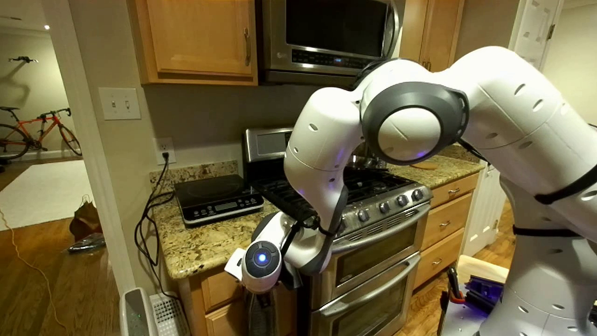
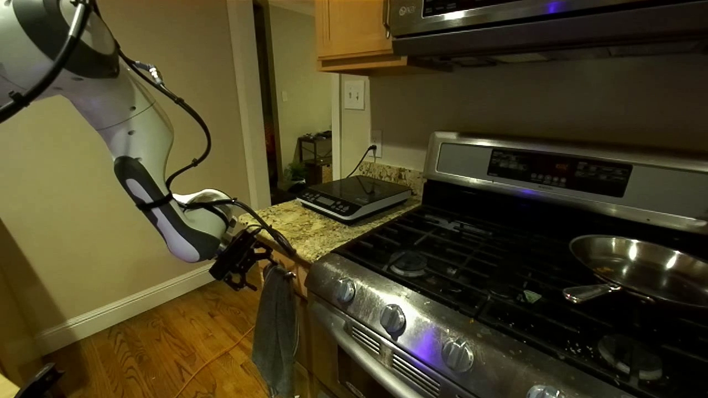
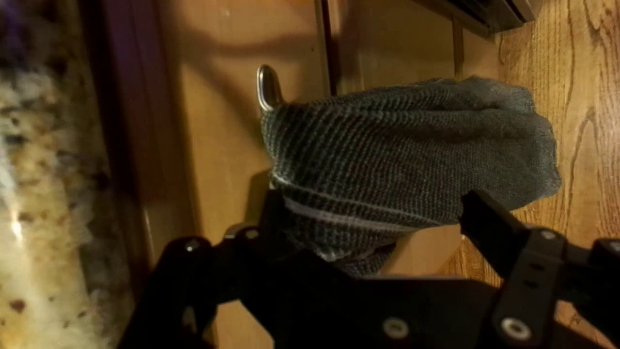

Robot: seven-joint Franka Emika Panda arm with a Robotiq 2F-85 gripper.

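Note:
A dark grey ribbed towel [image 3: 407,151] with pale stripes hangs from a metal drawer handle [image 3: 268,87] on the wooden cabinet front. Exterior view 2 has the same towel [image 2: 275,325] hanging below the counter edge, left of the oven. My gripper is open, its black fingers [image 3: 491,224] spread wide with part of the towel in view across the gap. Whether they touch the cloth I cannot tell. From the side, the gripper [image 2: 249,268] is close to the towel's top, by the handle. In exterior view 1 the wrist hides the fingers, and the towel [image 1: 261,313] shows beneath.
The granite counter [image 2: 302,229] edge is close to my wrist and carries a black induction cooktop [image 2: 355,197]. Right of it stands the gas stove [image 2: 458,318] with a steel pan [image 2: 647,268]. Open wooden floor [image 2: 152,331] lies left of the towel.

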